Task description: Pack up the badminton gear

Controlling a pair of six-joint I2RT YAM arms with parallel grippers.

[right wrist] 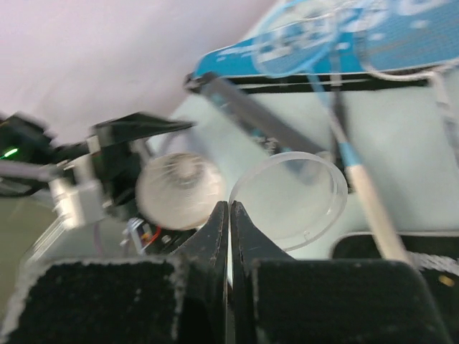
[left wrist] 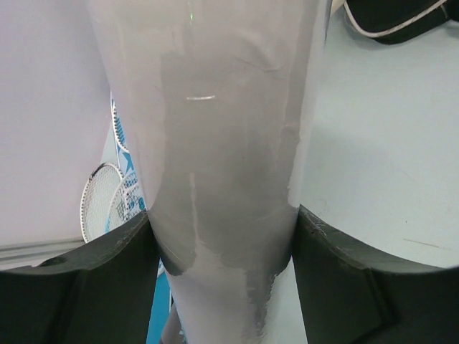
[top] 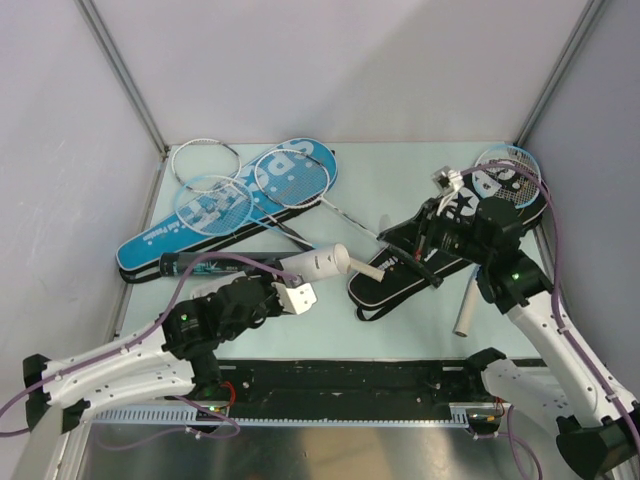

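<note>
My left gripper is shut on a whitish-grey shuttlecock tube (left wrist: 215, 107), held low at front centre-left in the top view, its pale end (right wrist: 179, 186) facing the right wrist camera. My right gripper is shut, raised over the black racket bag (top: 390, 285), with a clear ring (right wrist: 287, 240) just beyond its fingertips. The blue bag (top: 160, 245) lies at back left with several rackets (top: 210, 212) on it and beside it. A dark tube (top: 180, 264) lies in front of it.
A racket (top: 505, 185) with a white handle (top: 465, 305) lies at the right. Bare table shows at the front and back centre. Walls bound both sides and the back.
</note>
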